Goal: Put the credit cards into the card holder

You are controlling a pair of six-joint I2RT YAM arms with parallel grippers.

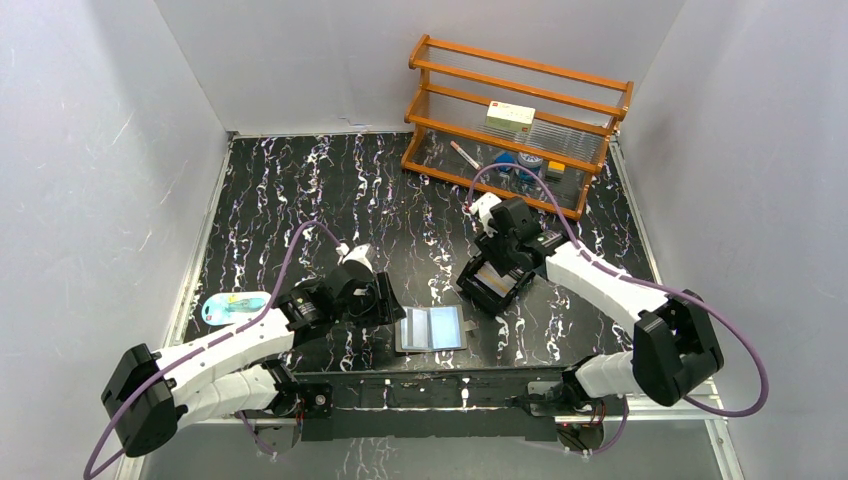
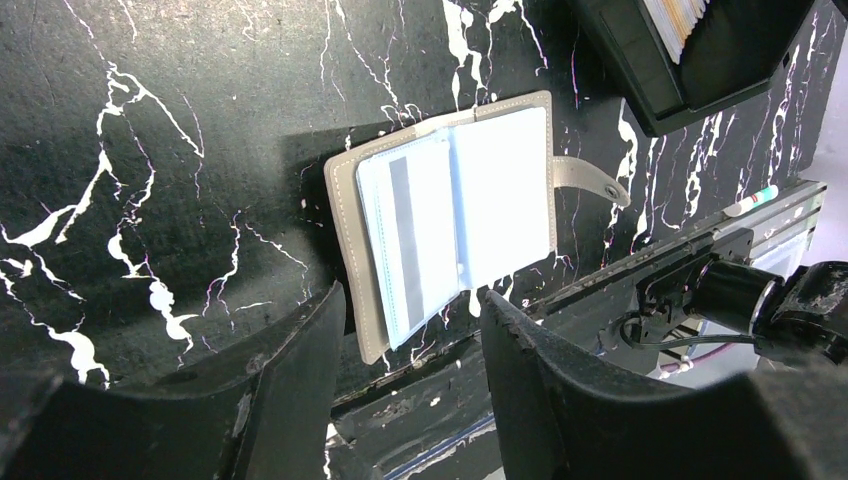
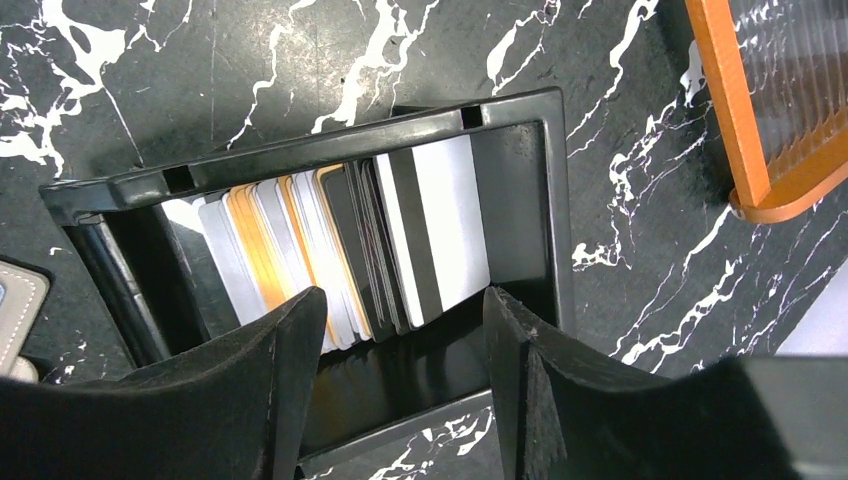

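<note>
The beige card holder (image 2: 345,220) lies spread flat near the table's front edge, its clear sleeves (image 2: 505,195) showing. One sleeve page, with a dark stripe across it, is slightly raised. Just left of the holder, my left gripper (image 1: 398,305) hovers with its fingers apart and nothing between them. A stack of credit cards (image 3: 290,260), white, yellow and black, leans in the black tray (image 3: 350,145); the rightmost is white with a dark stripe. Above this tray hangs my open right gripper, its fingertips apart and empty.
A wooden rack (image 1: 520,130) with small items stands at the back right. A blue-edged package (image 1: 236,308) lies on the left. Between them, the back-left part of the marbled table is bare. The holder's strap (image 2: 592,180) points toward the tray.
</note>
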